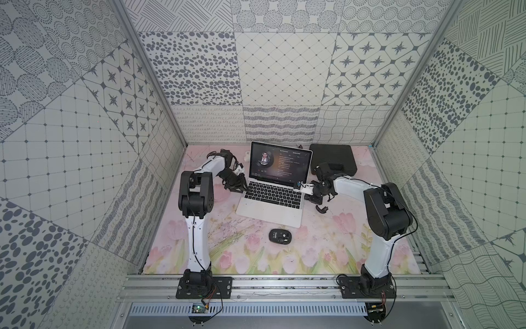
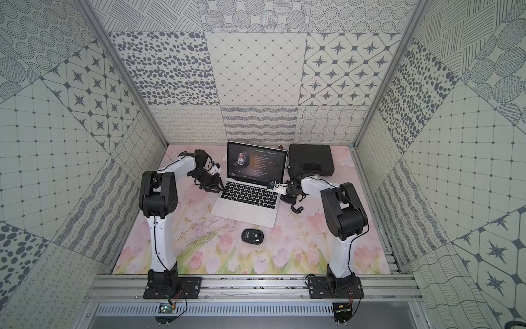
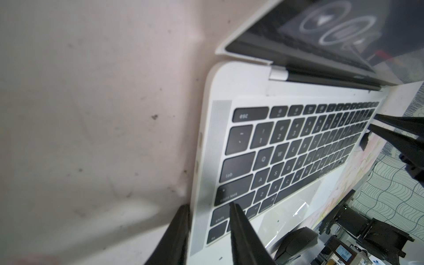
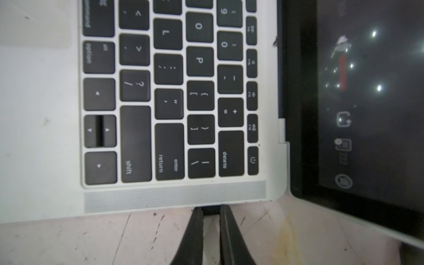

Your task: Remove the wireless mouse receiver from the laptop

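The silver laptop (image 1: 269,211) stands open, its black screen (image 1: 280,162) lit. At its left edge my left gripper is shut on the laptop's side, one finger outside the edge and the other over the keyboard. The small black receiver (image 4: 211,210) sticks out of the laptop's right side. My right gripper is part open, its fingertips on either side of the receiver with hardly any gap; whether both touch it I cannot tell. From above, the right gripper hides the receiver.
A black mouse (image 1: 280,236) lies upside down in front of the laptop. Behind the right arm is a black case (image 1: 332,155). A small black curved piece (image 1: 321,209) lies near the right gripper. The front of the table is clear.
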